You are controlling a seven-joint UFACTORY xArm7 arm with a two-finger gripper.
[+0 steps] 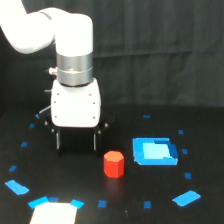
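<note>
A red hexagonal block point(114, 164) rests on the black table, near the middle of the camera view. My gripper point(77, 146) points down to the left of the block. Its two thin dark fingers stand wide apart, so it is open, and nothing shows between them. The fingertips appear clear of the red block. How high they are above the table is hard to tell from this single view.
Right of the block lies a blue-bordered square point(136, 158) with a pale patch point(157, 151) inside it. Blue tape strips point(186, 198) and several small blue marks dot the table. A pale square point(54, 213) is cut off at the bottom edge.
</note>
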